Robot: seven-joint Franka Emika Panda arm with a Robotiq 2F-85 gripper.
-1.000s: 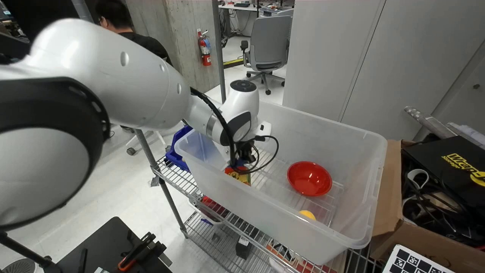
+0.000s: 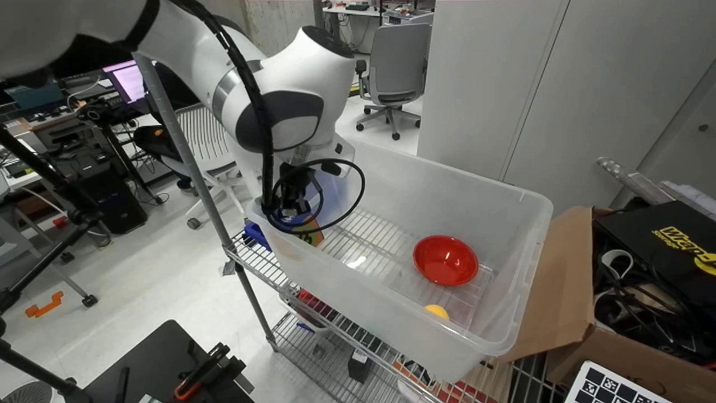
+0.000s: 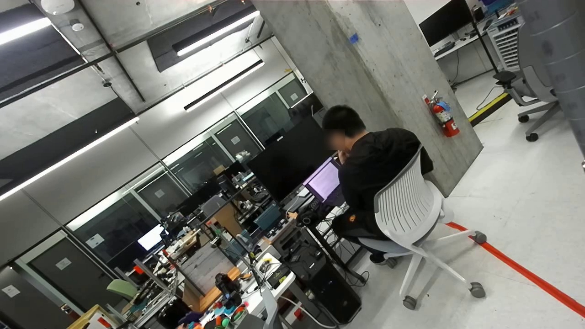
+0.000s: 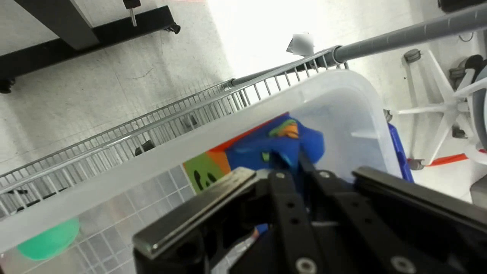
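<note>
A colourful blue, red, orange and green pack [image 4: 262, 145], possibly soft, lies against the long wall of the clear plastic bin [image 2: 416, 322], near one end. My gripper reaches down over it in the wrist view, its fingertips close together at the blue part. Whether they grip it cannot be made out. In exterior view 1 the black gripper is partly behind a looped cable, with the pack's yellow-green part [image 2: 310, 236] just below. Farther along the bin are a red bowl [image 2: 446, 261] and a yellow round thing [image 2: 437, 312].
A green round thing [image 4: 51, 239] shows in the bin in the wrist view. The bin stands on a wire shelf [image 2: 272, 265] with a grey post [image 2: 184, 148]. A cardboard box [image 2: 560, 289] of cables sits to the right. The bin's middle floor is bare.
The arm has swung left in exterior view 1, its gripper moving toward the bin's left end. The pack has shifted left along with it. The bin, bowl and yellow thing have slid slightly left.
</note>
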